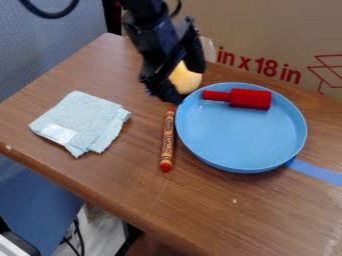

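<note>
The black gripper [166,86] is at the upper middle, low over the table just left of the blue plate's back edge, in front of a pale yellow round object [187,76] that it partly hides; whether its fingers are open or shut is unclear. The blue plate [241,138] holds a red object with a handle [247,98] near its back. An orange marker-like stick [168,142] lies left of the plate. A folded light blue cloth [80,122] lies on the left.
A cardboard box [274,40] stands behind the wooden table [134,200]. Blue tape [315,172] runs right of the plate. The front of the table is clear.
</note>
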